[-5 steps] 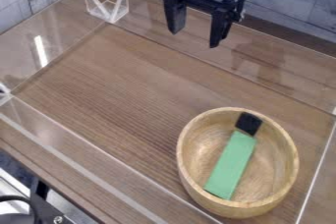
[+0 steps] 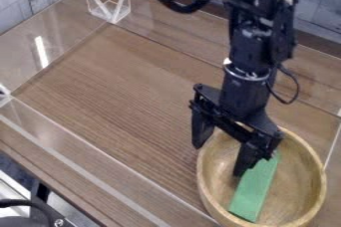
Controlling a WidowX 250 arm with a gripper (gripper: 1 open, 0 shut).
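The black robot arm reaches down from the top centre to my gripper (image 2: 229, 135), whose fingers are spread open over the upper left part of a round tan bowl (image 2: 213, 191) at the lower right. A green object (image 2: 252, 193) lies in the bowl, partly under the right fingers; its upper end is hidden by the gripper. Whether the fingers touch the bowl or the object I cannot tell.
The wooden table (image 2: 107, 112) is clear on the left and centre. A clear V-shaped plastic item (image 2: 110, 4) stands at the back left. Cables show at the lower left edge.
The arm has come down and forward from the back of the table to the bowl. The bowl appears shifted slightly to the right.
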